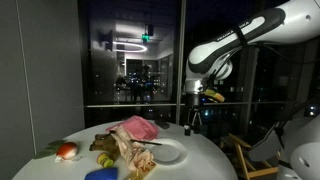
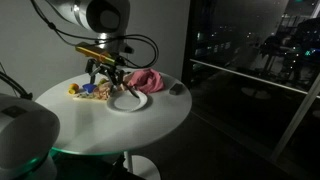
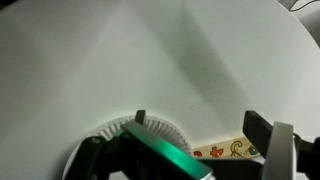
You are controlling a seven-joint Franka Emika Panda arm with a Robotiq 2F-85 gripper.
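My gripper is open above the white table, its two dark fingers well apart with nothing between them. In the wrist view the fluted rim of a white plate (image 3: 108, 130) shows beside and partly under the left finger. A pale strip with orange and red figures (image 3: 226, 149) lies near the right finger, partly hidden by it. Seen from outside, the gripper (image 1: 192, 122) hangs clear of the tabletop, near the plate (image 1: 168, 154). The second exterior view has the gripper (image 2: 106, 76) over the plate's (image 2: 128, 102) side of the table.
A pink cloth (image 1: 139, 127) lies behind the plate. Crumpled beige material (image 1: 133, 151), a blue item (image 1: 102, 174) and a red round item (image 1: 67, 151) crowd one side. Near the table's edge sits a small dark object (image 2: 178, 89). The tabletop's front (image 2: 120, 131) is bare.
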